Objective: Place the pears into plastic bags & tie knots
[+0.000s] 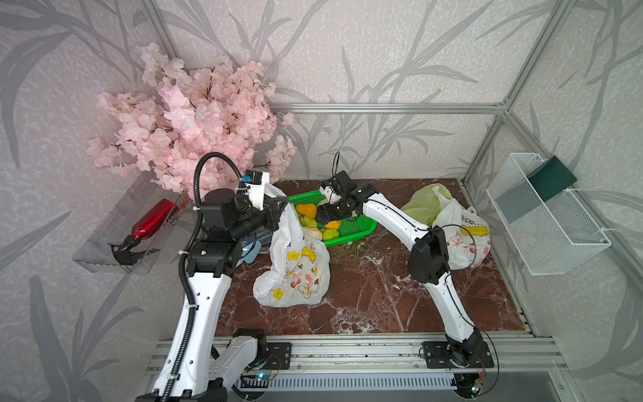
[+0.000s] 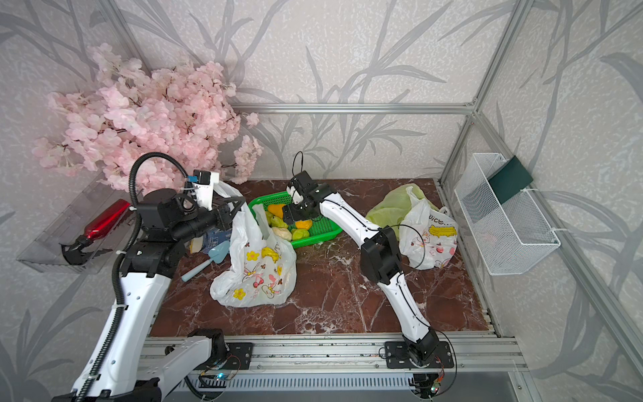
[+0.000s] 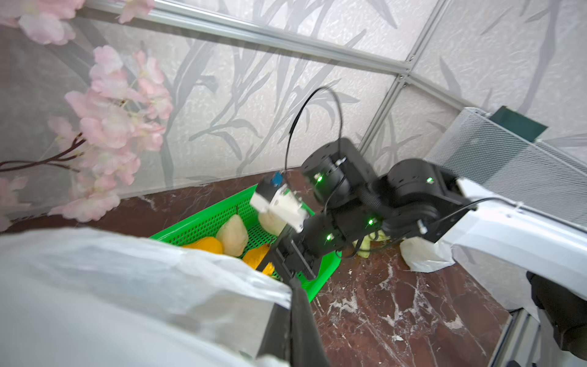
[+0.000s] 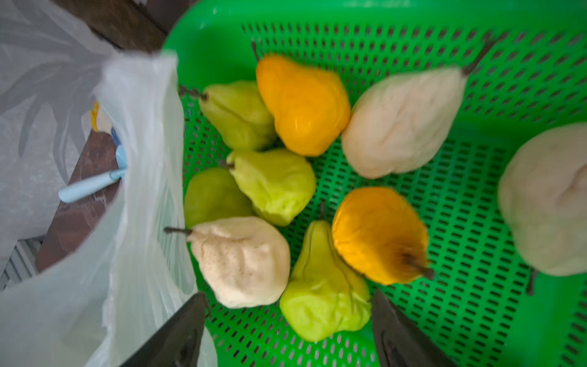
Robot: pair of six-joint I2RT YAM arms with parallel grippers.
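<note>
Several pears lie in a green basket (image 4: 391, 15): an orange pear (image 4: 305, 107) at the back, a pale pear (image 4: 406, 119) beside it, and a yellow-green pear (image 4: 327, 287) at the front. Above the basket, my right gripper is open; its fingers straddle the front yellow-green pear and a cream pear (image 4: 244, 260) in the wrist view, touching neither as far as I can tell. My left gripper is shut on the rim of a white printed plastic bag (image 1: 288, 268), which hangs down to the table left of the basket.
At the table's right lie a second white printed bag (image 1: 462, 251) and a pale green bag (image 1: 425, 204). Pink blossoms (image 1: 201, 114) crowd the back left. A blue-handled tool (image 2: 207, 258) lies left of the held bag. Bare table shows at front centre.
</note>
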